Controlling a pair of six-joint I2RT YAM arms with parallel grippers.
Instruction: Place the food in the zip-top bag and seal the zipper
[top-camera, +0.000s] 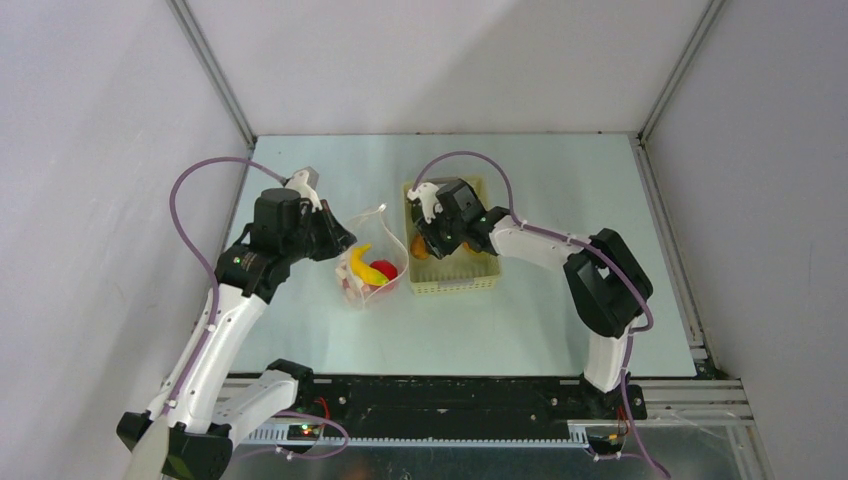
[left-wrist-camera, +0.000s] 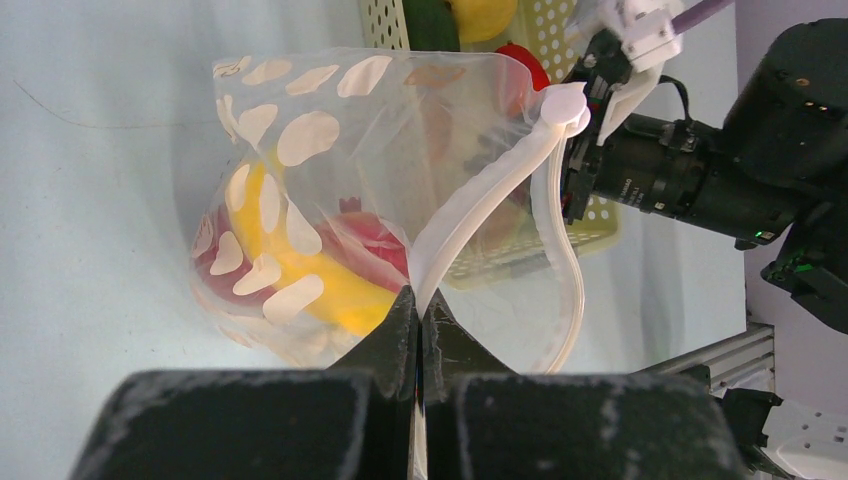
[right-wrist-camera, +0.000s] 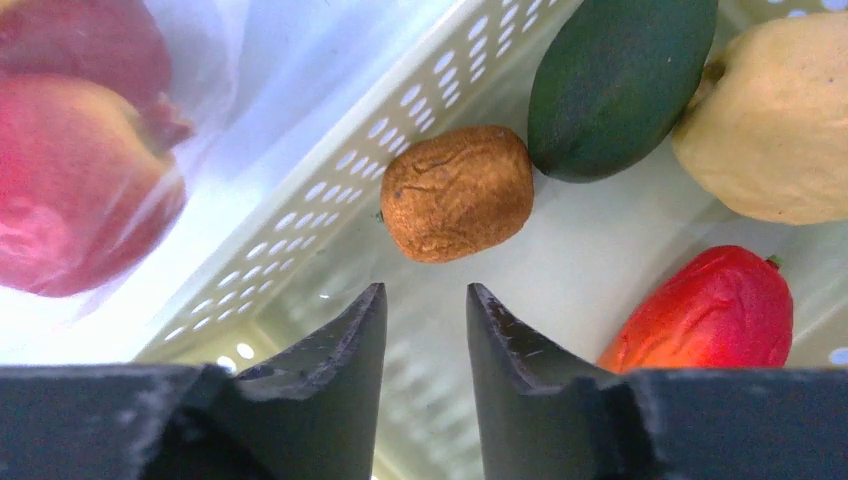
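Note:
My left gripper is shut on the rim of the clear zip top bag (top-camera: 355, 290), holding it upright; a banana (top-camera: 365, 270) and red fruit (top-camera: 385, 268) are inside. My right gripper hangs over the yellow basket (top-camera: 455, 283), part open with nothing between its fingertips. Below it in the basket lie a brown wrinkled food (right-wrist-camera: 455, 200), a dark green oval one (right-wrist-camera: 615, 85), a pale yellow fruit (right-wrist-camera: 765, 130) and a red pepper (right-wrist-camera: 690, 320).
The basket stands just right of the bag. The table (top-camera: 560, 330) is clear to the right and in front; walls bound it at the back and sides.

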